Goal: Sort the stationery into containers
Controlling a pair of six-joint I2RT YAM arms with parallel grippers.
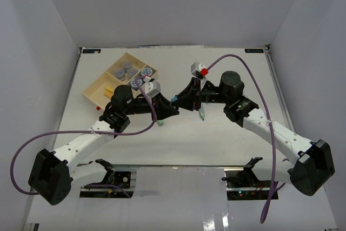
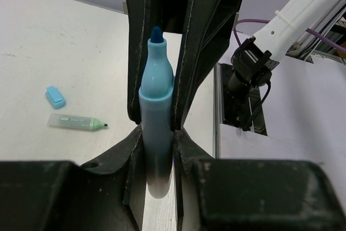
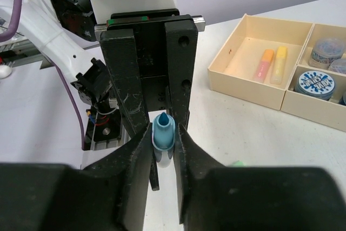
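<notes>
A light-blue highlighter (image 2: pixel 157 101) stands upright between both grippers, which meet mid-table in the top view. My left gripper (image 1: pixel 174 109) is shut on its lower barrel; my right gripper (image 1: pixel 178 101) holds its upper part, fingers either side of it. The compartmented box (image 1: pixel 96 81) at left holds pink (image 3: pixel 263 66) and yellow (image 3: pixel 279 65) highlighters in one section and round tins (image 3: pixel 314 84) in others. A green marker (image 2: pixel 75 122) and a small blue piece (image 2: pixel 55 97) lie on the table.
The white table is clear at the back centre and across much of the front. Cables arc over both arms.
</notes>
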